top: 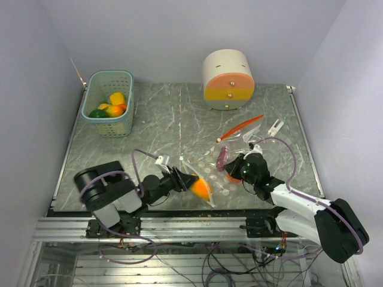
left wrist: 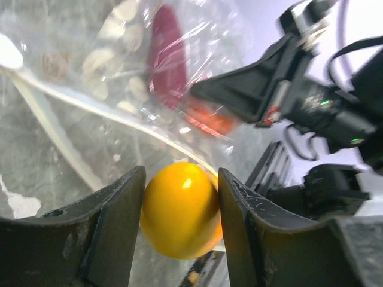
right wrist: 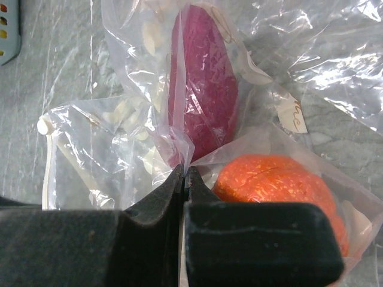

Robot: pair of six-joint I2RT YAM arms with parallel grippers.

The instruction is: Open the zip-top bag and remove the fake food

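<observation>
An orange fake fruit (left wrist: 179, 209) is between the fingers of my left gripper (top: 187, 182), at the mouth of a clear zip bag on the front of the table. My right gripper is shut on the thin plastic of the bag (right wrist: 119, 155). Beside it lie a purple oblong food (right wrist: 203, 84) and a bumpy red-orange food (right wrist: 275, 188), both under clear plastic.
A basket (top: 122, 128) of fake produce stands at the back left, a rounded drawer box (top: 227, 72) at the back. An orange strip (top: 242, 124) and loose plastic lie at the right. The left middle is clear.
</observation>
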